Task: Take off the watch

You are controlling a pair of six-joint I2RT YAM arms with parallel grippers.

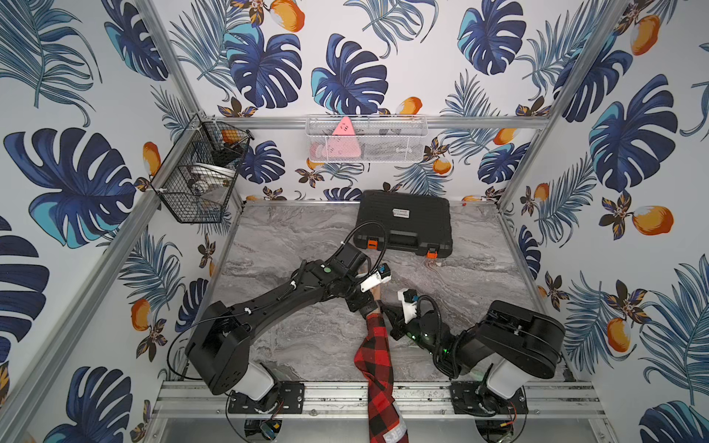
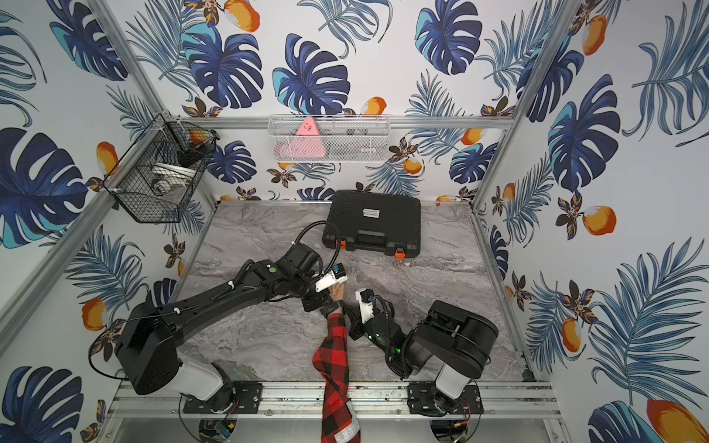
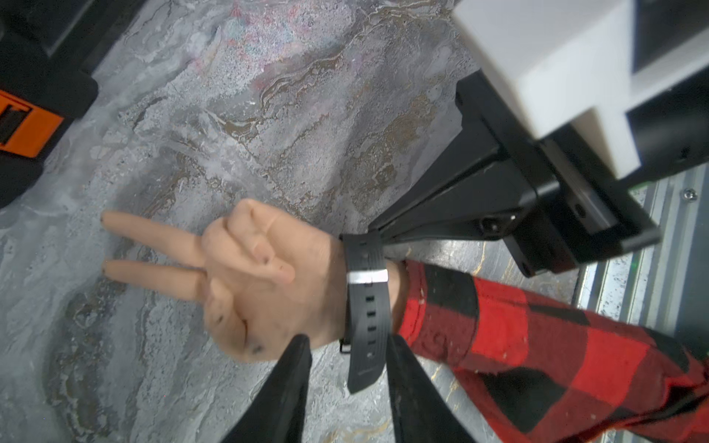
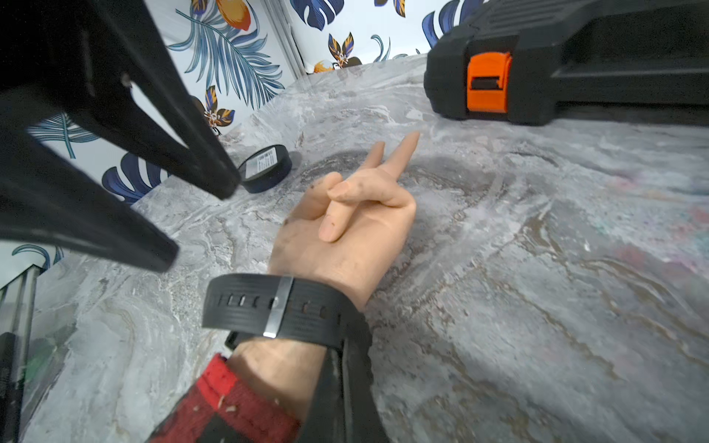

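Note:
A black watch strap [image 3: 365, 310] with a silver keeper circles the wrist of a model hand [image 3: 302, 288] in a red checked sleeve [image 3: 517, 332]; its loose tail points down in the left wrist view. My left gripper hangs over the wrist, fingers apart on either side of that tail, nothing visibly clamped. My right gripper [image 2: 353, 313] is beside the wrist, its shut tips against the band's far side in the left wrist view; the right wrist view shows the band [image 4: 247, 299] at those fingers.
A black case [image 1: 402, 217] with orange latches lies at the back. A round black object [image 4: 269, 173] sits beyond the hand. Baskets [image 1: 367, 136] hang on the back and left walls. The table's right part is mostly clear.

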